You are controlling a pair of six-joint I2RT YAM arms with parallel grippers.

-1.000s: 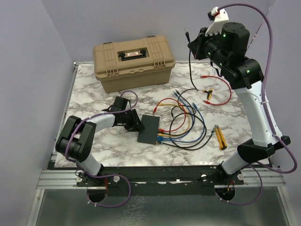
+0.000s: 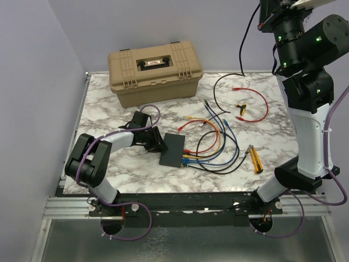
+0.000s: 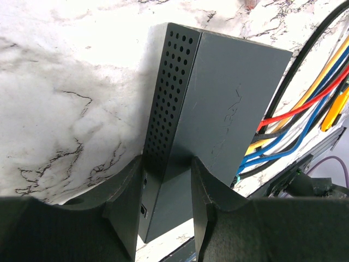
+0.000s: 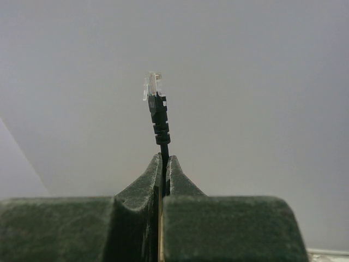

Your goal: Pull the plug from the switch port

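My right gripper is shut on a thin black cable [image 4: 164,152], whose clear plug [image 4: 153,85] sticks up free beyond the fingertips against the grey wall. In the top view that arm is raised at the upper right, and the black cable [image 2: 241,52] trails down to the table. The dark flat switch [image 3: 240,93] lies on the marble surface. My left gripper is at its perforated edge, fingers part open, one finger by the side and the other at the top face. Whether they clamp it cannot be told. Several cables [image 3: 294,117] meet the switch's other side.
A brown toolbox [image 2: 154,98] stands at the back. Loose coloured cables [image 2: 218,142] spread right of the switch. A yellow-handled tool [image 2: 256,160], a small yellow-black tool [image 2: 242,109] and a red cable [image 2: 266,106] lie further right. The table's left part is clear.
My right arm has moved up and to the right, drawing the black cable along and shifting part of its loop on the table. The left arm and the switch look unmoved.
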